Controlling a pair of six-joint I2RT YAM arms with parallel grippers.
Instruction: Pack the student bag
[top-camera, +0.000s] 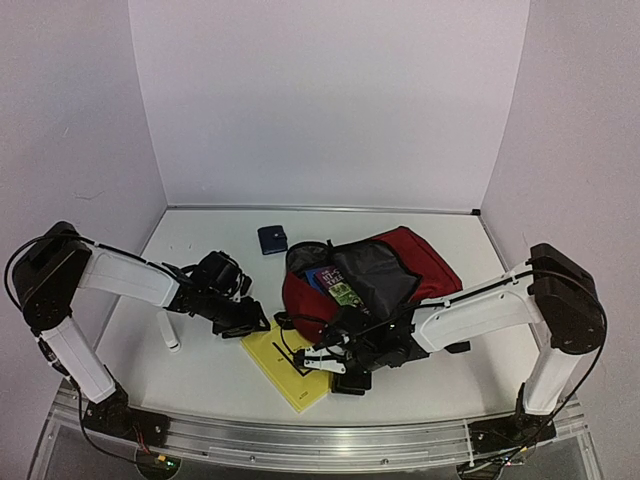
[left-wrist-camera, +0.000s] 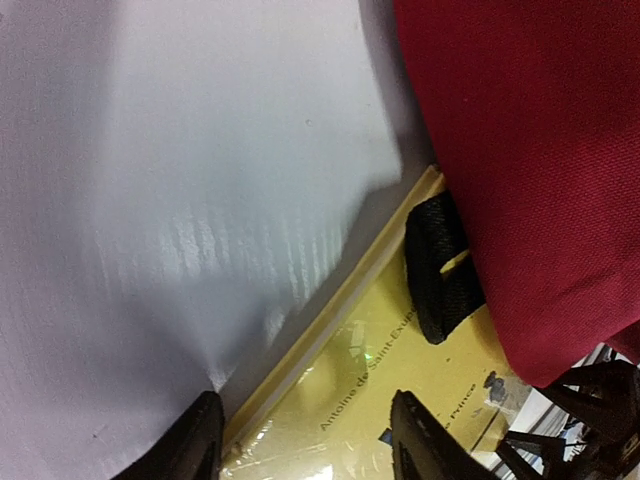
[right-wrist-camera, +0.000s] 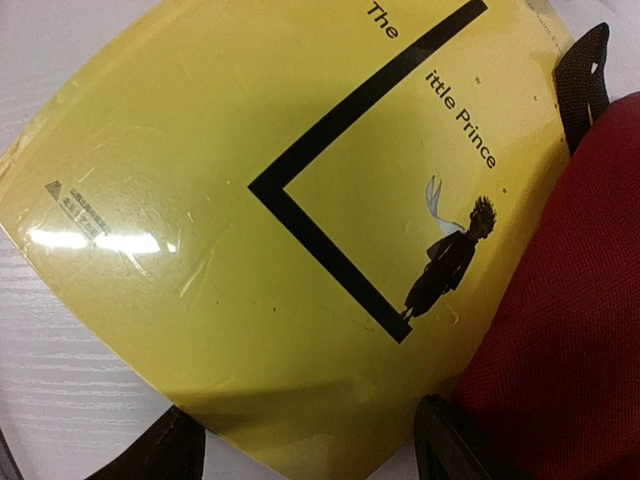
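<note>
The yellow book "The Little Prince" (top-camera: 290, 372) lies flat at the table's front middle, its upper edge partly covered by the red backpack (top-camera: 425, 255). At the book's left corner is my left gripper (top-camera: 258, 322); its fingers (left-wrist-camera: 195, 440) stand apart, with the book's spine edge showing between them. By the right corner, my right gripper (top-camera: 348, 382) hides part of the cover. In the right wrist view its fingers (right-wrist-camera: 165, 450) are spread, the book's corner between them. Inside the bag's open mouth sits a purple and green book (top-camera: 338, 285).
A dark blue wallet (top-camera: 272, 239) lies behind the bag's left end. In front of the left forearm, a white object (top-camera: 168, 332) is partly hidden. A black strap (left-wrist-camera: 440, 265) rests on the book. The table's back left is clear.
</note>
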